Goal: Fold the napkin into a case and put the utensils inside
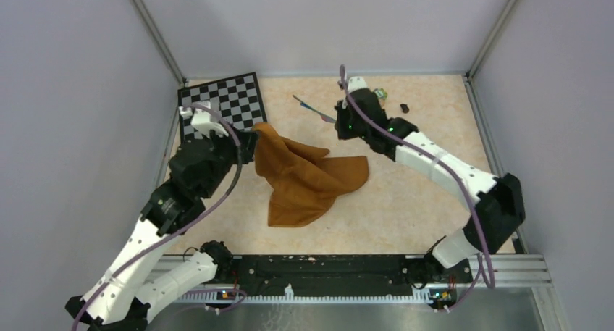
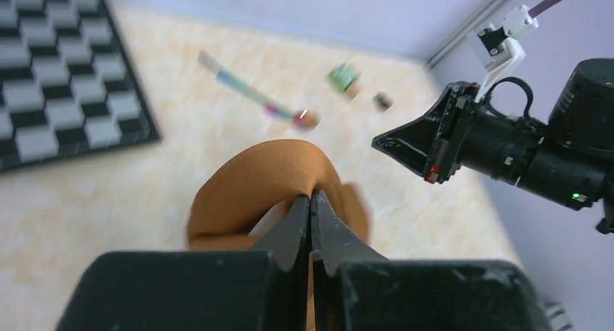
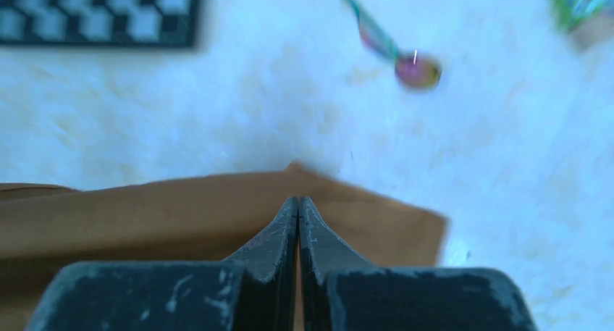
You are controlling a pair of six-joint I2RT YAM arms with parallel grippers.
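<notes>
The brown napkin lies crumpled mid-table, its left corner pulled up toward my left gripper. In the left wrist view, my left gripper is shut on the edge of the napkin, which arches up behind the fingertips. My right gripper hovers beyond the napkin's far edge. The right wrist view has this gripper shut, with nothing visible between its fingers and the cloth seen past the tips. A thin multicoloured utensil with a rounded end lies behind the napkin, partly covered by the right arm from above.
A black-and-white checkered board occupies the back left. At the back right lie a small green packet and a dark little object. Bare table shows on the right and along the front.
</notes>
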